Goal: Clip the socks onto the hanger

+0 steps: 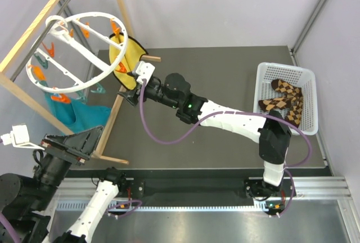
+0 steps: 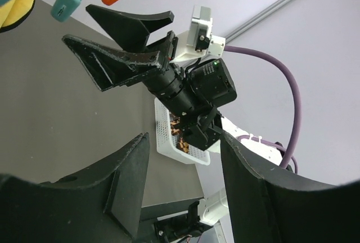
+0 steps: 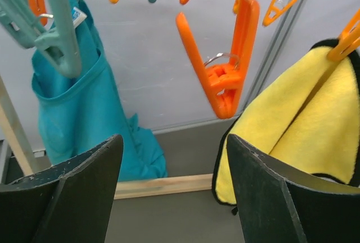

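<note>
A white round hanger [image 1: 91, 14] with orange and teal clips hangs at the left. A teal cloth [image 3: 95, 102] and a yellow cloth [image 3: 281, 119] with black edging hang from it. My right gripper [image 1: 128, 91] is open beside the hanger's right side; in its wrist view an empty orange clip [image 3: 225, 80] hangs ahead, above the fingertips. My left gripper is at the lower left of the top view, outside the hanger, part open with nothing seen between its fingertips. Brown checkered socks [image 1: 287, 99] lie in a white basket at the right.
The wooden stand [image 1: 109, 125] frames the hanger. The white basket [image 1: 311, 97] stands at the right of the grey tabletop [image 1: 214, 63], whose middle is clear beneath the right arm. Walls border the table.
</note>
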